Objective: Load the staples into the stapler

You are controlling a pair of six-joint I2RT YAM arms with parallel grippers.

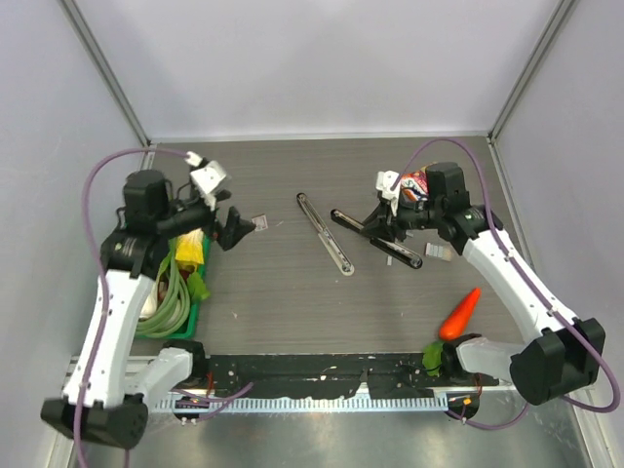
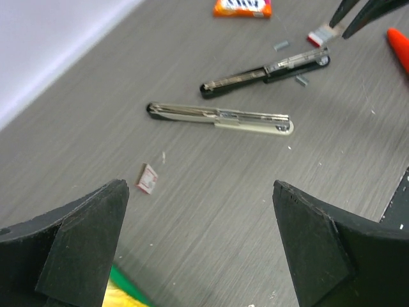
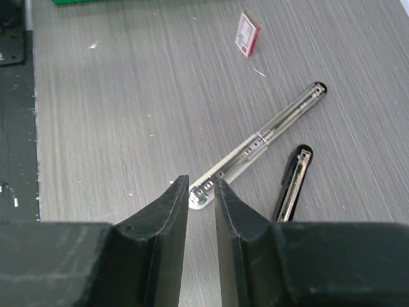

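A white stapler (image 1: 326, 235) lies unfolded flat in mid-table, its metal channel showing in the left wrist view. The black stapler (image 2: 265, 71), also unfolded, lies to its right. Two small grey staple strips, one (image 2: 281, 46) behind the black stapler and another (image 2: 301, 80) in front, rest on the table. One small red-and-white box (image 2: 147, 179) lies left of the white stapler, another (image 1: 438, 252) right of the black one. My left gripper is open and empty. Above the black stapler, my right gripper has a narrow, empty gap between its fingertips.
A green basket (image 1: 203, 261) with vegetables stands at the left. A carrot (image 1: 459, 314) lies at the front right, and a snack bag (image 1: 415, 183) sits partly behind the right arm. Bare table surrounds the white stapler.
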